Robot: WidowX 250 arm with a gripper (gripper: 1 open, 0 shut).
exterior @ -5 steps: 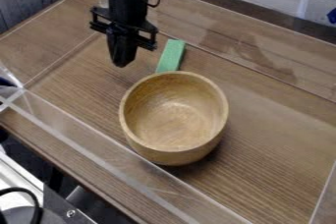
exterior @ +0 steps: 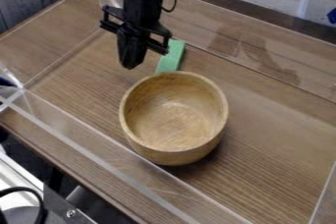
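Observation:
The black robot arm reaches down from the top centre, its gripper [exterior: 130, 57] shut, hanging above the wooden table to the left of a green block [exterior: 171, 57]. Nothing shows between its fingers. A large round wooden bowl [exterior: 174, 118] sits in front, below the green block.
The table [exterior: 262, 169] is clear to the right of the bowl and at the left. Dark items and cables lie at the lower left edge and beyond the table's far left.
The arm and gripper have shifted slightly and changed angle, the gripper dipping a little lower. The bowl and green block have not visibly moved.

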